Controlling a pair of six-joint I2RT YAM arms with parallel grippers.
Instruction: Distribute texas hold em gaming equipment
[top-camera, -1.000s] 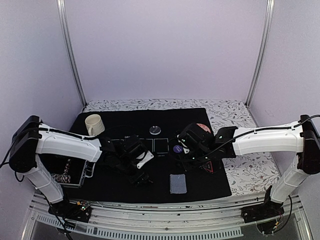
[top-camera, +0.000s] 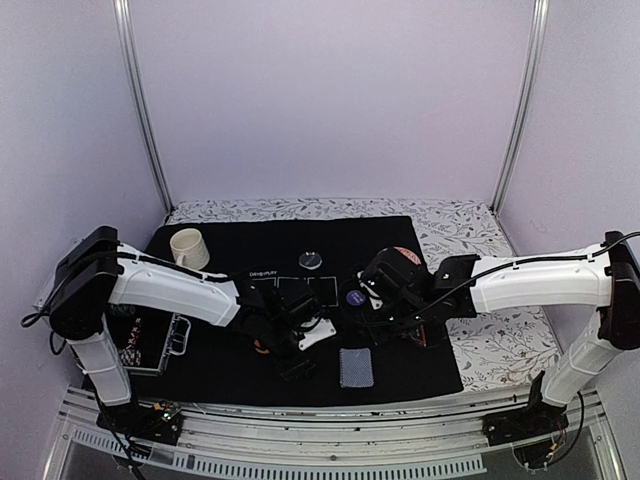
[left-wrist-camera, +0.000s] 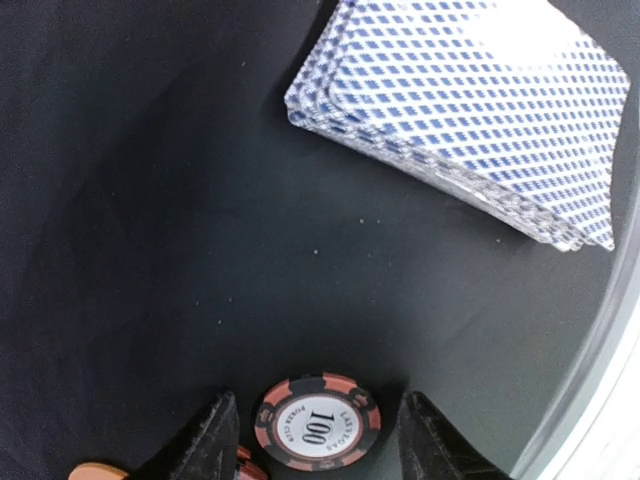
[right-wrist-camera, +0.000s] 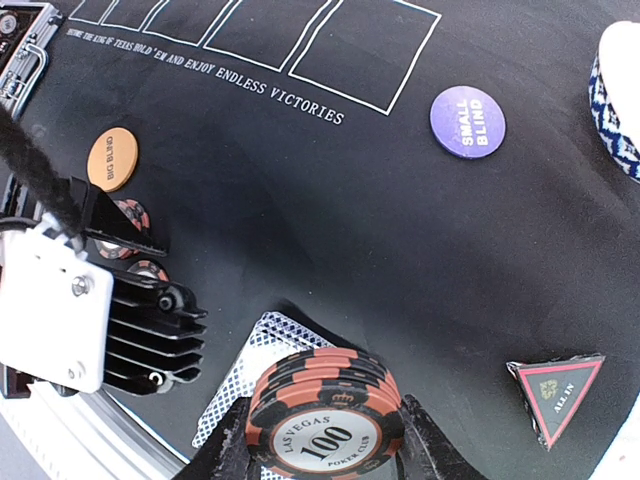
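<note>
My right gripper is shut on a stack of orange 100 chips (right-wrist-camera: 325, 405), held above the card deck (top-camera: 356, 367). My left gripper stands part open low over a single 100 chip (left-wrist-camera: 318, 422), which lies between its fingertips on the mat. Beside it the deck of blue-backed cards (left-wrist-camera: 460, 120) lies toward the top of the left wrist view. In the right wrist view are the BIG BLIND button (right-wrist-camera: 112, 160), the SMALL BLIND button (right-wrist-camera: 468, 121) and the triangular ALL IN marker (right-wrist-camera: 558, 395).
A white mug (top-camera: 189, 247) stands at the back left. An open metal case (top-camera: 140, 355) is at the left. Printed card boxes (right-wrist-camera: 360, 55) lie along the middle of the mat, and the mat's front edge is close to the left gripper.
My left arm has moved right and slightly toward the front, uncovering the orange button that now shows in the top view. The right arm has barely moved.
</note>
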